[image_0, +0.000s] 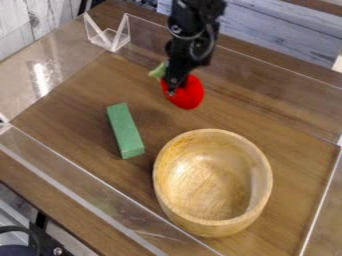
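Note:
My gripper (174, 72) hangs at the upper middle, dark and partly blurred, shut on a red round object (186, 93) with a green top (158, 72), which looks like a toy vegetable or fruit. The fingertips are largely hidden by the object. A green block (126, 130) lies on the wooden table to the lower left of it. An empty pale wooden bowl (213, 181) stands at the lower middle, below and to the right of the block.
Clear plastic walls edge the wooden table (281, 130), with a small clear piece (110, 34) at the upper left. The right side and left middle of the table are bare.

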